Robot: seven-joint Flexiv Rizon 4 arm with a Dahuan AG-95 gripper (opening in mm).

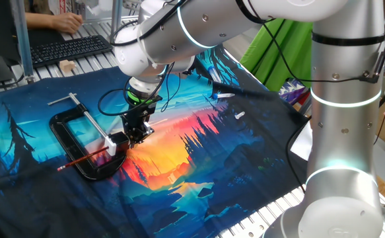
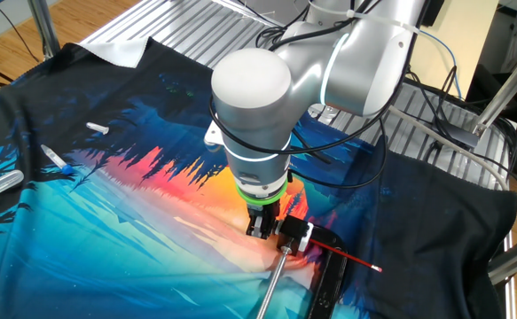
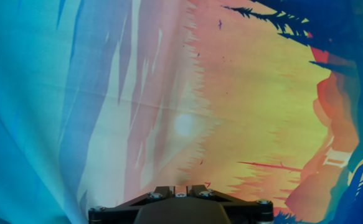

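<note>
My gripper (image 1: 138,135) hangs low over the bright orange part of a printed cloth (image 1: 169,142), right beside a black C-clamp (image 1: 65,137). In exterior view 2 the gripper (image 2: 262,226) stands close against the block end of the clamp (image 2: 331,275); whether they touch cannot be told. A red pencil (image 1: 85,158) runs out from the clamp's block, its eraser end free. Black gripper parts (image 3: 180,191) show along the bottom edge of the wrist view, with only cloth beyond them. The fingertips stand close together, nearly or fully shut.
Pens (image 2: 56,159) and a small white piece (image 2: 97,128) lie on the cloth away from the clamp. A keyboard (image 1: 70,49) and a person's hand (image 1: 67,22) are at the table's far edge. The cloth's front portion is clear.
</note>
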